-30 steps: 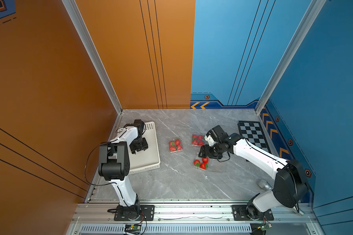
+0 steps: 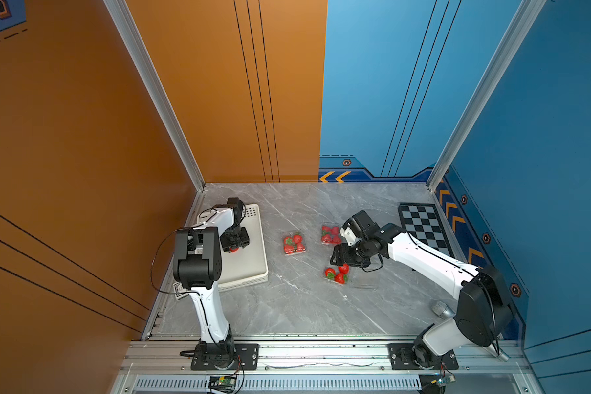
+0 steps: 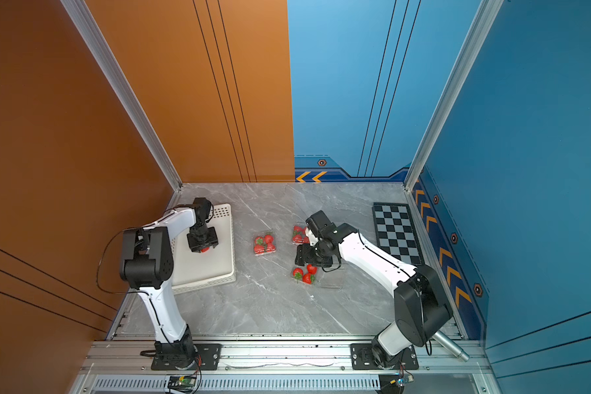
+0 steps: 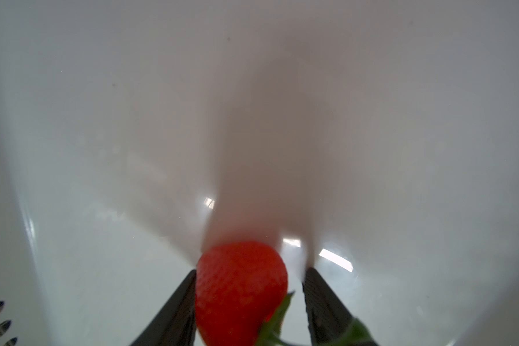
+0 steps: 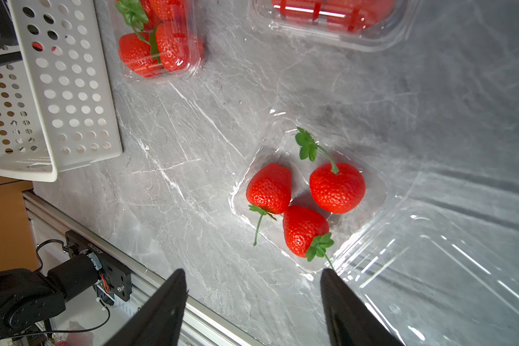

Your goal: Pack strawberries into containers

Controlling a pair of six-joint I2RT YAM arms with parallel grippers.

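In the left wrist view a red strawberry (image 4: 239,294) with green leaves sits in the white basket (image 2: 243,272). My left gripper straddles it with open fingers; the berry is close to one finger and a gap shows towards the other. Over an open clear container (image 5: 377,199) holding three strawberries (image 5: 270,187), my right gripper hangs open and empty. The container's clear lid (image 5: 438,271) lies folded out to one side. Two filled clear containers stand beyond: one near the basket (image 2: 294,243), one farther right (image 2: 330,234).
A black-and-white checkered board (image 2: 426,226) lies at the table's right. A silver tube-like object (image 2: 442,308) rests by the right arm's base. The grey table (image 2: 295,298) is bare at the front middle.
Over the last second my left gripper has shifted slightly to the right inside the basket, and the strawberry now shows beneath it. The right arm has hardly moved.
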